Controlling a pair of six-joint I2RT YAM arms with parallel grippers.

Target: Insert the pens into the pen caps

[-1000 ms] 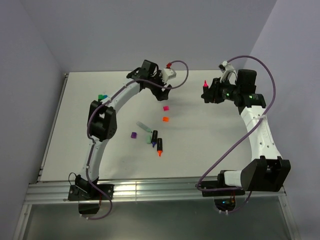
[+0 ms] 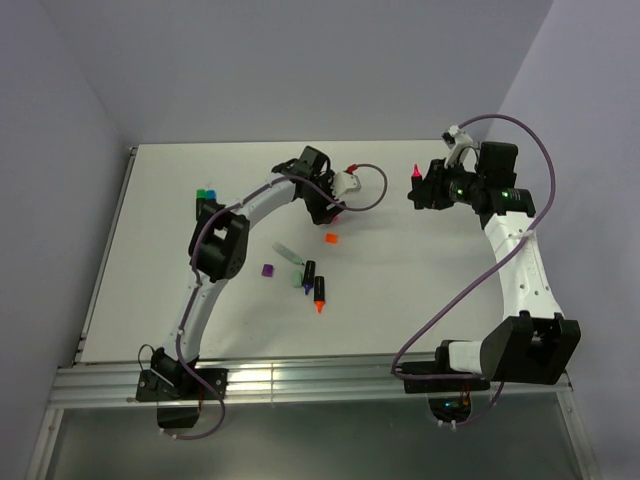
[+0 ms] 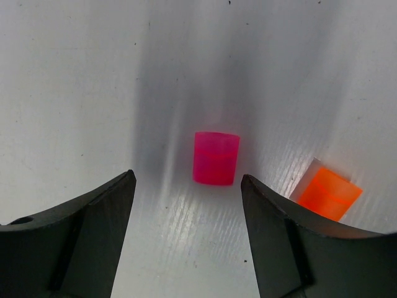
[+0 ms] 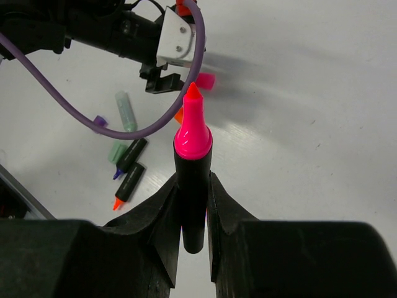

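Observation:
The pink pen, black-bodied with its pink tip upward, is gripped by my right gripper and held upright above the right side of the table. On the table, the pink cap sits between and just beyond the fingertips of my left gripper, which stands open with nothing held. The orange cap lies just to its right in the left wrist view. Farther toward the front lie the orange pen, the purple pen and the purple cap.
A pale green pen and a green cap lie near the dark pens. Green and blue pieces are at the far left, partly hidden by the left arm. The table's right half is mostly clear.
My left gripper has come down and toward the front, over the pink cap. The right gripper, still holding the pink pen, has shifted slightly to the right and frontward.

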